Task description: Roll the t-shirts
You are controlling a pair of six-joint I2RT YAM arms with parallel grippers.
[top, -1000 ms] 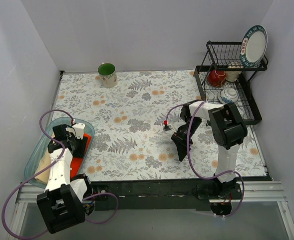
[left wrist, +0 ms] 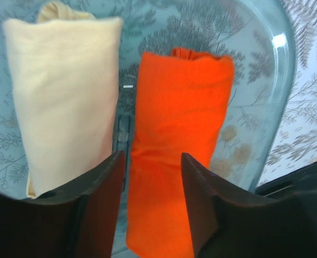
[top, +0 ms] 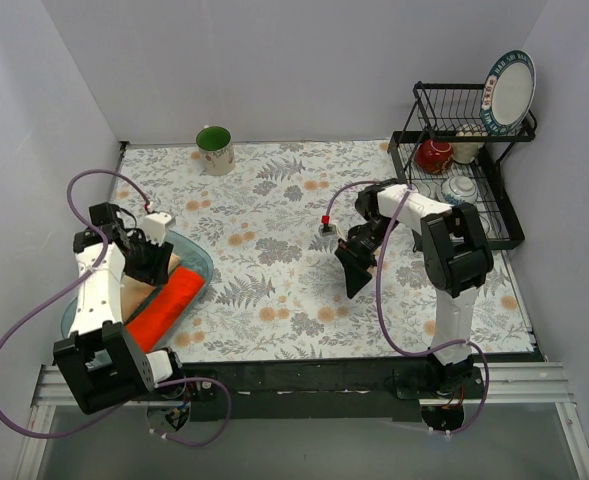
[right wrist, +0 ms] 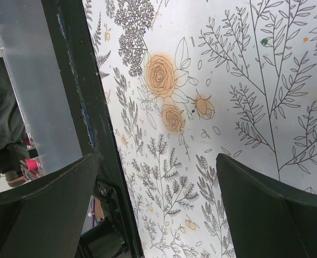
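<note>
The orange rolled t-shirt (left wrist: pixel 174 113) and the cream rolled t-shirt (left wrist: pixel 67 102) lie side by side, a narrow gap between them, in a clear bluish tray (top: pixel 202 262) at the table's left front. Over the tray, my left gripper stands partly open, with no cloth gripped between its fingers; the orange roll shows beneath and ahead of it. In the top view, the left arm covers part of both rolls. My right gripper is open and empty above bare tablecloth, near the front middle of the table.
A green-lined cup (top: pixel 215 150) stands at the back left. At the right, a black dish rack (top: pixel 504 225) holds a plate (top: pixel 508 92), a red pot (top: pixel 433 156) and other crockery. The patterned tablecloth (top: pixel 259 235) is clear across the middle.
The tray with both rolls has shifted right and turned somewhat. The left gripper has risen away from the orange roll. The right gripper has swung slightly, staying over the same area.
</note>
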